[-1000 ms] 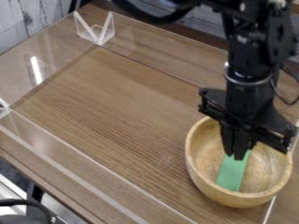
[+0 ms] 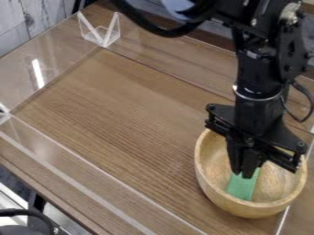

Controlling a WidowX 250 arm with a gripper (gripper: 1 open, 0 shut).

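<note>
A pale wooden bowl (image 2: 211, 180) sits at the lower right of the table, with a green object (image 2: 241, 189) inside it. My black gripper (image 2: 251, 162) hangs over the bowl, its lower end reaching down to the green object and hiding its upper part. The frame does not show clearly how the fingers stand or whether they grip the object.
The wooden table (image 2: 110, 119) is clear through the middle and left. A clear plastic piece (image 2: 101, 29) stands at the back left. Black cables lie at the bottom left corner, and a wall or edge runs along the back.
The gripper has shifted a little over the bowl, coming down over the green object. The bowl looks unmoved.
</note>
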